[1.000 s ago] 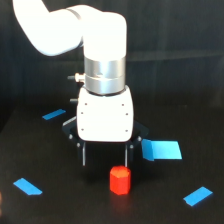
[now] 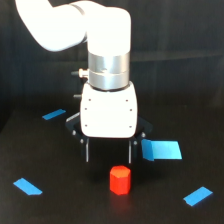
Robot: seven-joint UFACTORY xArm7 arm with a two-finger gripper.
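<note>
A small red block [image 2: 120,180] with a roughly hexagonal outline stands on the dark surface, near the lower middle of the camera view. My white gripper [image 2: 109,155] points down just behind or above it. Its two thin dark fingers [image 2: 87,150] are spread well apart, and nothing shows between them. The block appears below the fingertips and nearer the right finger. No contact shows, though the exact height and depth between them are hard to judge.
Blue tape strips mark the black surface at the lower left [image 2: 27,187], the lower right [image 2: 198,196] and the back left [image 2: 53,114]. A larger light-blue patch [image 2: 162,150] lies right of the gripper. Bare surface surrounds the block.
My gripper has shifted slightly to the right, with its fingers still spread. The red block has stayed in place. A pinkish shape at the lower left edge is gone from view.
</note>
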